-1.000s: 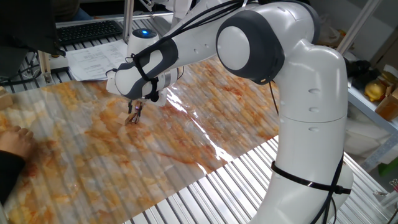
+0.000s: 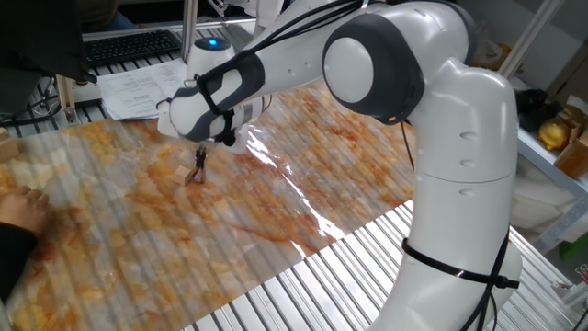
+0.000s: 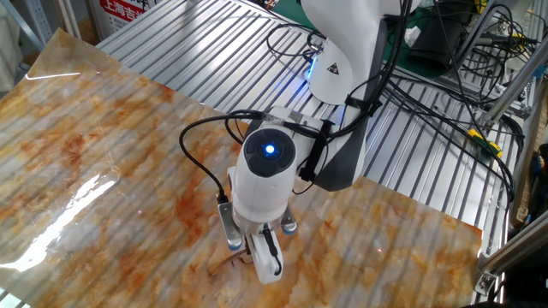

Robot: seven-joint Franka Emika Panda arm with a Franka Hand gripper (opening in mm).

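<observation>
In exterior view 1 my gripper [image 2: 199, 175] points down, low over the marbled sheet. Its dark fingers show close together, too small to make out what, if anything, is between them. Just left of the fingertips is a small tan block-like piece [image 2: 183, 174]; whether they touch it is unclear. From above, in exterior view 2, the white hand [image 3: 261, 192] hides most of the fingers. A thin brownish item [image 3: 229, 257] shows beside the hand, lying low near the sheet.
The marbled sheet [image 2: 101, 239] covers the table and is mostly clear. A person's hand [image 2: 25, 210] rests at its left edge, near a tan block [image 2: 7, 145]. Papers [image 2: 142, 90] and a keyboard [image 2: 131, 46] lie behind. Cables [image 3: 184, 137] loop beside the wrist.
A second ago the dark fingers looked spread apart; they now show close together. The arm has shifted very slightly. The small tan piece and the person's hand look unmoved.
</observation>
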